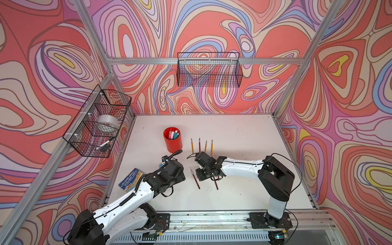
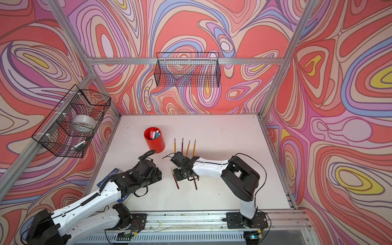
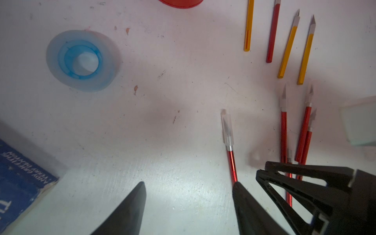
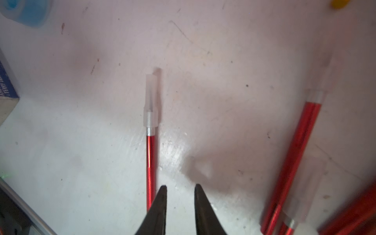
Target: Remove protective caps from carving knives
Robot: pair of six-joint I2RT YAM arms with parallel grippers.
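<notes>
A red carving knife lies alone on the white table, its blade inside a clear cap. My right gripper is part open above the table near this knife's handle, with nothing between its fingers. To the left, my left gripper stands part open and empty; the knife's handle end appears beside its right finger. More red knives lie close together to the right, and clear caps show on at least two. Farther back are yellow knives and another red knife; at least two of the yellow ones have bare blades, without caps.
A red cup with markers stands at the back left. A tape roll and a blue book lie on the left. The right arm reaches over the group of red knives; the table's right side is clear.
</notes>
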